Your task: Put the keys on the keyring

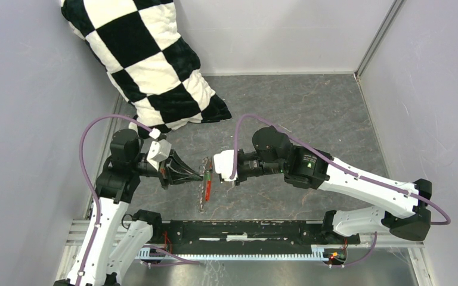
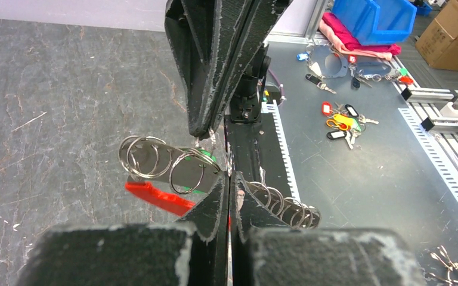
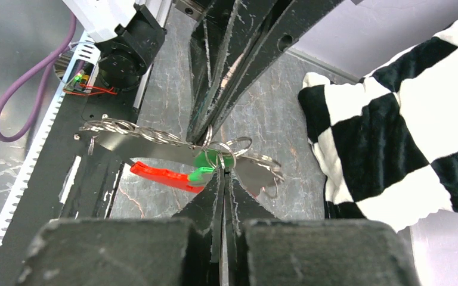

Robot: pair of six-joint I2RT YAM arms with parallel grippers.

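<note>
Between the two grippers hangs the keyring, a flat metal strip [image 2: 179, 172] with several small rings [image 2: 145, 158] along its length. A red piece [image 3: 162, 174] and a green piece [image 3: 201, 173] show beside it; whether they are key caps or tags is unclear. My left gripper [image 1: 201, 177] is shut at the strip's left side, with a thin ring [image 2: 230, 161] at its tips. From the right, my right gripper is shut as well, a thin wire ring [image 3: 219, 159] rising from its fingertips. In the top view its tips are hidden by its white housing.
A checkered cushion [image 1: 155, 65] leans at the back left. The grey floor [image 1: 304, 107] behind the arms is free. Beyond the black front bar [image 2: 262, 155], loose keys [image 2: 349, 123] lie on a grey surface in the left wrist view.
</note>
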